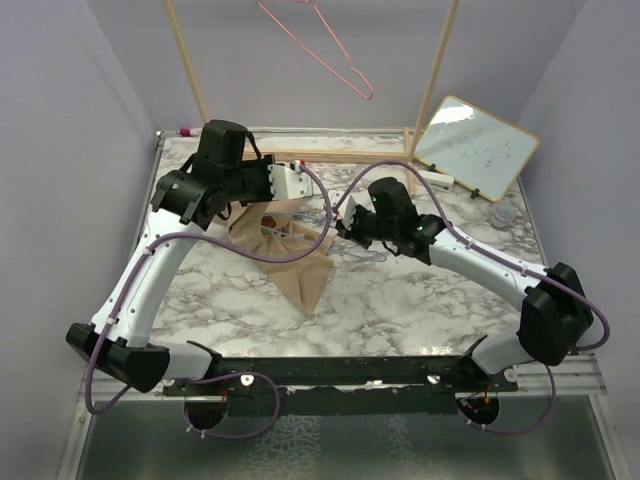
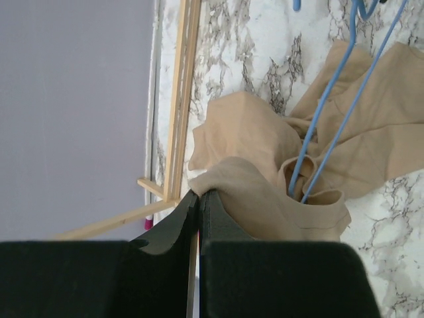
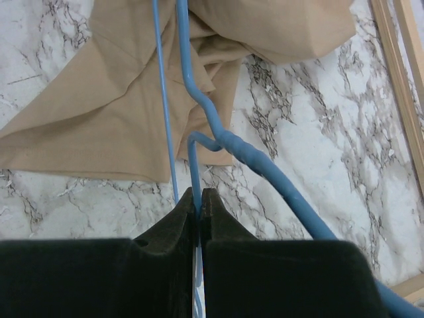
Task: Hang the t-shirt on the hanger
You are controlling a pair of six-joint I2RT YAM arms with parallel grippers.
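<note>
The tan t-shirt (image 1: pixel 300 275) lies bunched on the marble table, part of it lifted. My left gripper is shut on a fold of it. A blue hanger (image 2: pixel 325 99) runs into the shirt's opening. My right gripper is shut on that hanger, whose bars (image 3: pixel 256 159) stretch across the shirt in the right wrist view.
A pink hanger (image 1: pixel 355 80) hangs above a wooden frame (image 1: pixel 350 156) at the back. A whiteboard (image 1: pixel 480 140) and a plastic container (image 1: pixel 503 214) stand at the right. The front of the table is bare.
</note>
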